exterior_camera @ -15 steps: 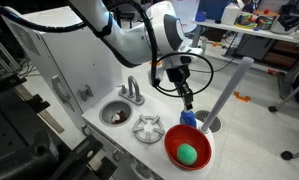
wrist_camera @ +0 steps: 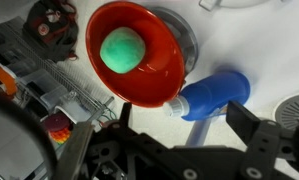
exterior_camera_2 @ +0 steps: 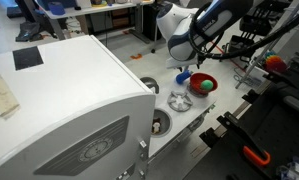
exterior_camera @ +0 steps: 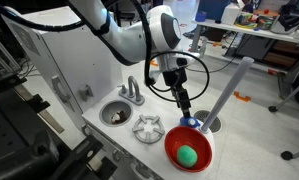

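A blue bottle-like object (wrist_camera: 219, 93) with a pale end lies beside the red bowl (wrist_camera: 168, 72) in the wrist view. Within that bowl sits a rounded green thing (wrist_camera: 122, 49). My gripper stands open over the blue object, its fingers spread wide and nothing held between them. Exterior view 1 shows the gripper (exterior_camera: 184, 106) just above the blue object (exterior_camera: 191, 122), at the far edge of the red bowl (exterior_camera: 171, 158). From there I cannot tell whether they touch. In exterior view 2 the blue object (exterior_camera_2: 182, 77) is partly visible under the arm.
A white stove-like burner (exterior_camera: 147, 128) and a small round sink (exterior_camera: 116, 113) with a faucet (exterior_camera: 136, 93) lie left of the bowl. A grey pole (exterior_camera: 227, 94) rises to the right. Open floor (exterior_camera: 254, 125) extends beyond it.
The gripper has come down closer to the blue object. The bowl and the green thing stay where they were.
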